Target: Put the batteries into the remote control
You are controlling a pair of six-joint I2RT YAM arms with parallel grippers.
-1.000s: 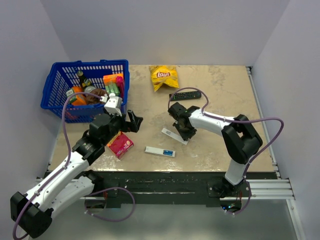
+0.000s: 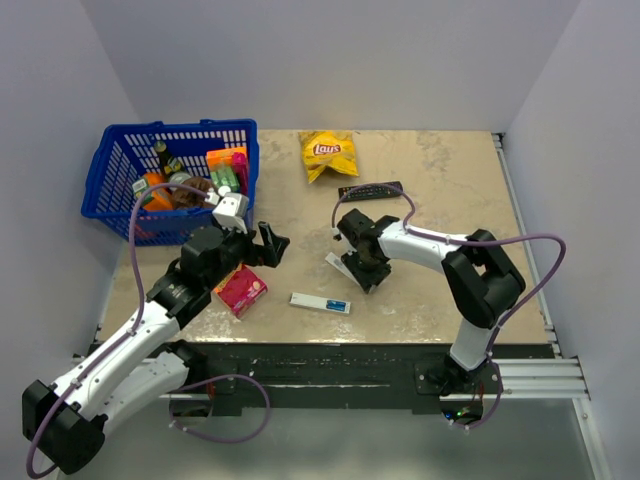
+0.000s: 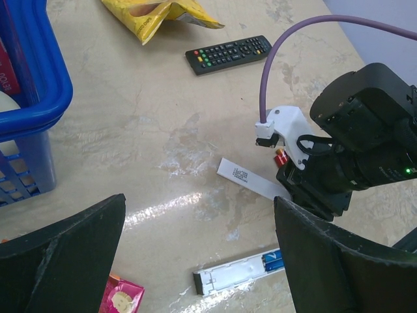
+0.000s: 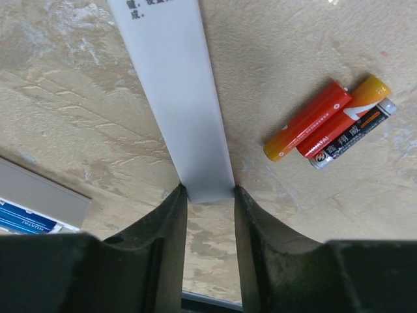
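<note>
A long white remote cover (image 4: 176,98) lies on the table, with my right gripper at its near end, one finger on either side; whether it grips is unclear. Beside it lie red-orange batteries and a dark one (image 4: 351,134). The white remote (image 2: 320,303) lies nearer the front, with blue batteries visible in its compartment (image 3: 273,260). My left gripper hangs open left of these, nothing between its fingers.
A blue basket (image 2: 118,175) of items stands back left, a pink box (image 2: 243,291) below it. A yellow chip bag (image 2: 328,152) and a black remote (image 2: 370,191) lie at the back. The right of the table is clear.
My right gripper has moved slightly toward the front, down to the near end of the white cover. The left arm has barely shifted.
</note>
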